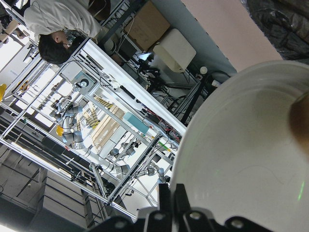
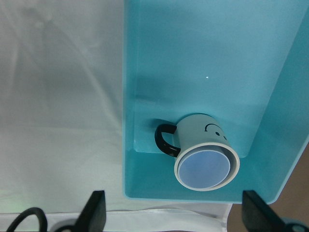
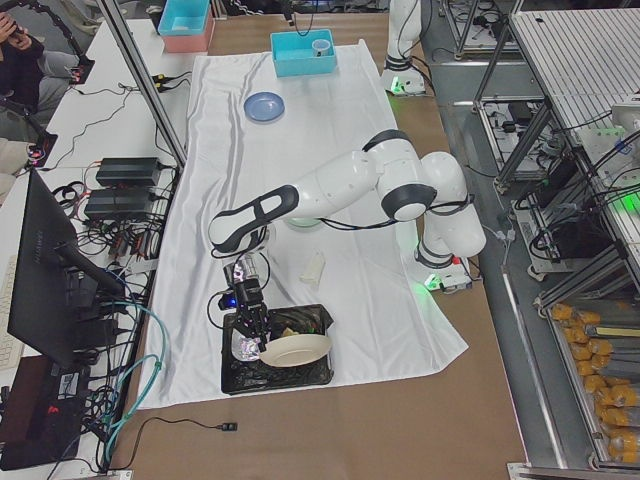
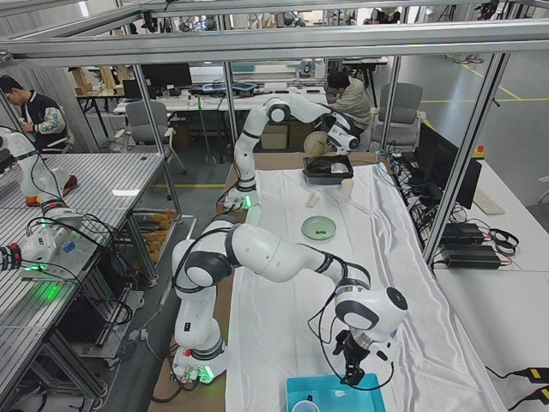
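Observation:
My left gripper is shut on the rim of a cream plate point(image 3: 296, 352), tilted over a black bin lined with dark plastic point(image 3: 240, 376). A brown round patch point(image 1: 299, 121) shows on the plate in the left wrist view. My right gripper is open at the near edge of a blue bin point(image 2: 207, 58), where a smiley mug point(image 2: 203, 130) with a blue disc at its end lies.
A green plate point(image 4: 318, 227) and a pale object point(image 3: 312, 268) lie on the white cloth point(image 3: 400, 330). A blue plate point(image 3: 264, 106) lies farther back. The monitor point(image 3: 50, 280) stands beside the cloth.

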